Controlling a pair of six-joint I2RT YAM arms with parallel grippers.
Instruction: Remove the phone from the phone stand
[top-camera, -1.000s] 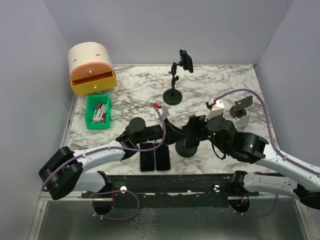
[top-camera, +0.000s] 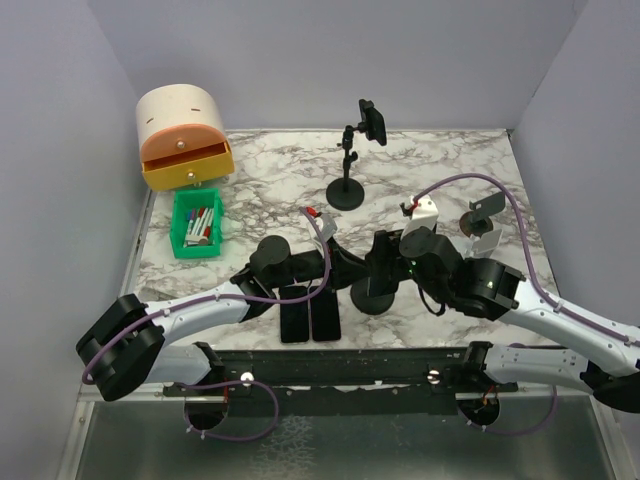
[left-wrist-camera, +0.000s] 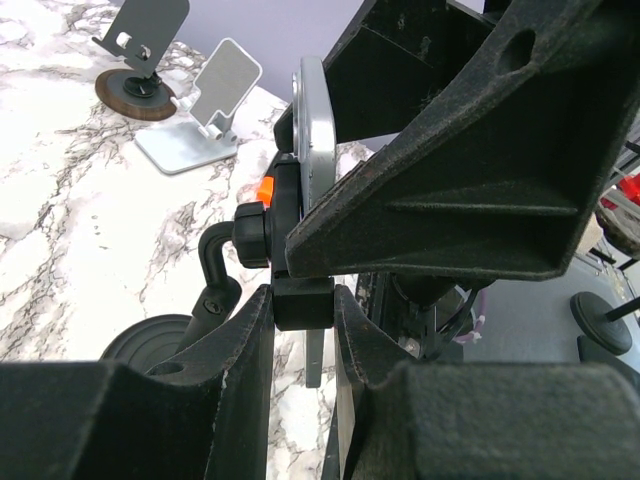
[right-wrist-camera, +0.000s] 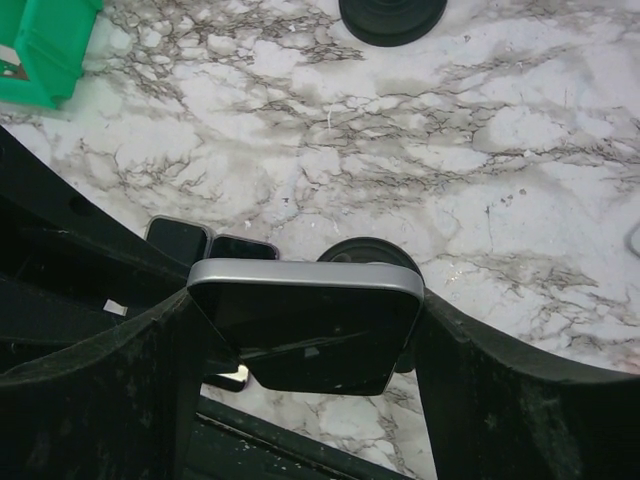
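The stand's round black base (top-camera: 372, 298) is at the table's front middle. My left gripper is shut on the black holder of the stand, with the silver-edged phone (right-wrist-camera: 305, 330) upright behind it. My right gripper surrounds the phone from above, fingers at both its side edges; it looks part open, and whether it grips is unclear. In the top view both grippers meet over the base and hide much of phone and stand.
Two dark phones (top-camera: 324, 315) lie left of the base. A green bin (top-camera: 197, 249), a drawer box (top-camera: 180, 130), another black stand (top-camera: 345, 195) and small stands (top-camera: 486, 210) surround the working area.
My right arm has shifted slightly left since a second ago; the left arm is nearly unchanged.
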